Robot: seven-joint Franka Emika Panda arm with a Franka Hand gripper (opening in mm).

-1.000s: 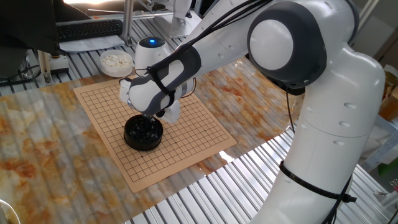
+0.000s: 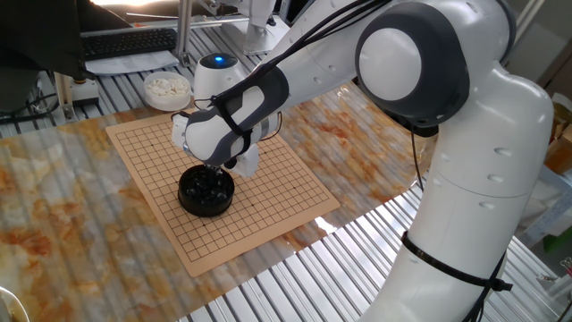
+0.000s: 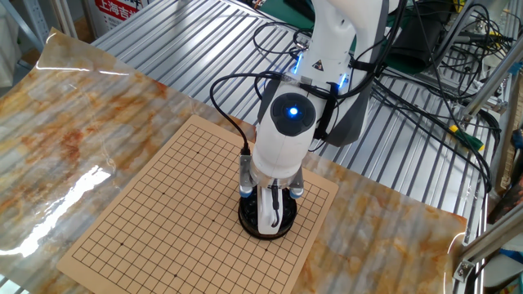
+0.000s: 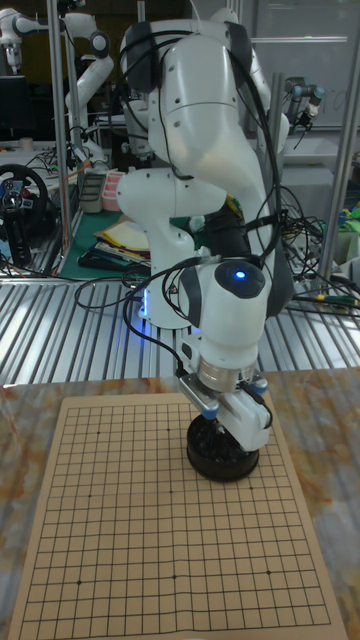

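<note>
A round black bowl (image 2: 206, 193) full of dark, shiny pieces stands upright on the tan grid board (image 2: 268, 210). My gripper (image 2: 214, 168) points down at the bowl, its fingertips over or just inside the far part of the opening. From the second exterior view, the gripper's white housing covers much of the bowl (image 3: 283, 229). In the third exterior view the bowl (image 4: 220, 463) shows below the gripper, partly hidden by it. The fingertips are dark against the dark pieces, so their spacing and anything between them are not clear.
A white bowl of pale pieces (image 2: 167, 90) stands beyond the board's far corner, close to a keyboard (image 2: 130, 43). The rest of the board is bare. The marbled tabletop (image 2: 80, 215) is clear on both sides of it.
</note>
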